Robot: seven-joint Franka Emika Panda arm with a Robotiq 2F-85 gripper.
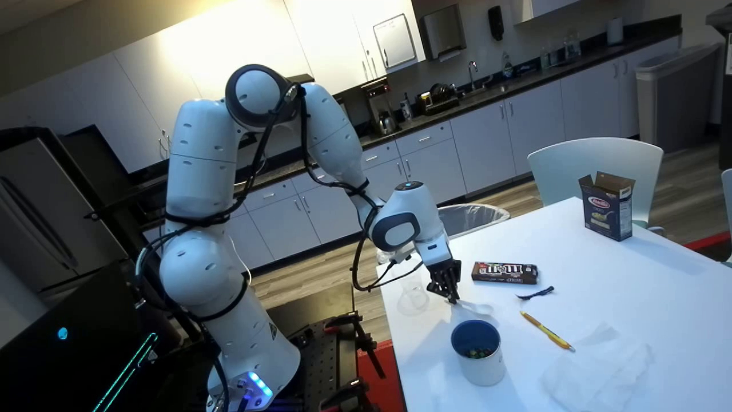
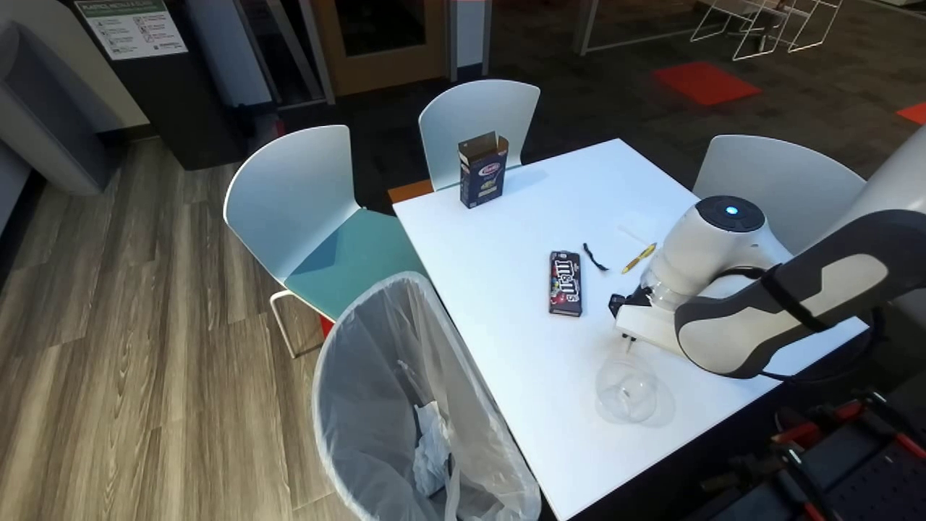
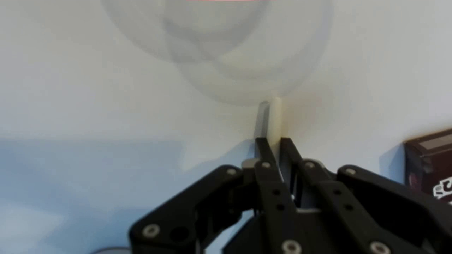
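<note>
My gripper points down at the white table and is shut on the handle of a white spoon (image 3: pixel 275 118). The handle's end sticks out between the fingertips, close to the table. In exterior view 1 the pale bowl of the spoon (image 1: pixel 478 309) shows beside my gripper (image 1: pixel 452 299), next to a cup (image 1: pixel 488 371), white outside and blue inside, with small colored pieces in it. A clear plastic vessel (image 2: pixel 629 399) stands just past the handle's end.
A brown M&M's box (image 1: pixel 505 272), a dark fork-like piece (image 1: pixel 537 293), a yellow pen (image 1: pixel 546 331) and a clear crumpled sheet (image 1: pixel 600 374) lie on the table. An open Barilla box (image 2: pixel 483 174) stands at the far edge. Beside the table is a lined bin (image 2: pixel 373 382).
</note>
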